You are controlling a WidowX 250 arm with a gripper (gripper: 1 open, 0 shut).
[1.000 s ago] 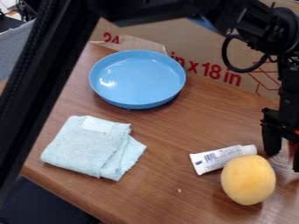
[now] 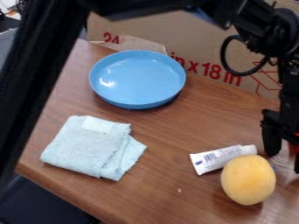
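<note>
My gripper (image 2: 284, 140) is low at the right edge of the camera view, partly out of frame, its black fingers down by the table. A small red thing shows between or just behind them, mostly hidden. Left of it lies a white tube (image 2: 219, 157), and below that a round yellow fruit-like object (image 2: 246, 181). A blue plate (image 2: 136, 80) sits at the back, and a folded pale blue cloth (image 2: 91, 149) lies at the left.
A cardboard box (image 2: 187, 48) stands along the back of the wooden table (image 2: 176, 126). The table's centre is bare. A dark arm structure crosses the top and left of the view.
</note>
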